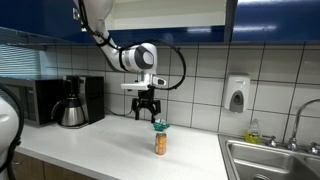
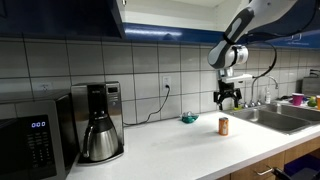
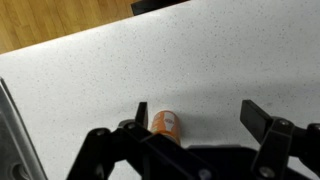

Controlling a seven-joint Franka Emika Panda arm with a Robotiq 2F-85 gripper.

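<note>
An orange can (image 1: 160,145) stands upright on the white counter (image 1: 110,150). My gripper (image 1: 142,112) hangs above the counter, its fingers apart and nothing between them. In exterior view 2 the can (image 2: 223,126) stands below the gripper (image 2: 229,98). From the wrist, the can's orange side (image 3: 167,125) shows by the left finger, off the middle of the gap, its lower part hidden by the gripper's own parts. A green bowl-like thing (image 1: 160,126) lies behind the can, near the tiled wall.
At the left stand a coffee maker with a steel carafe (image 2: 100,138) and a microwave (image 2: 30,130). A sink (image 1: 262,162) with a tap is at the right, with a yellow-green bottle (image 1: 254,132) behind it. The counter between carafe and can is bare.
</note>
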